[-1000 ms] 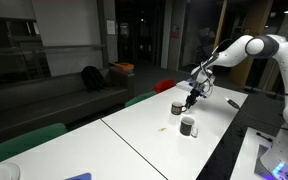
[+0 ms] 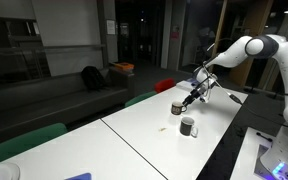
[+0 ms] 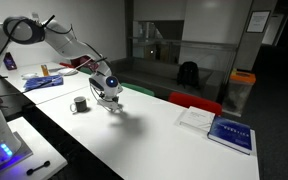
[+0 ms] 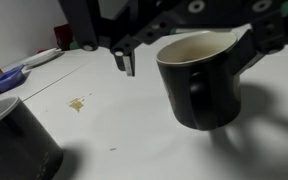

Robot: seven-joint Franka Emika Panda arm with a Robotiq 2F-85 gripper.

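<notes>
In the wrist view my gripper is open, its fingers wide apart. A dark mug with a pale inside stands upright, handle towards the camera. It shows between the two fingers, close to the right one; whether they touch I cannot tell. A second dark mug is cut off at the lower left. In exterior view 1, my gripper is low over the table beside the farther mug; the nearer mug stands apart. Exterior view 2 shows one mug clearly, left of the arm.
The white table has wide free room in its middle. A small yellowish mark lies between the mugs. Blue items lie at the far left in exterior view 2, and a blue box and white sheets at the right.
The arm has tilted its gripper in exterior view 1. Both mugs stand where they were.
</notes>
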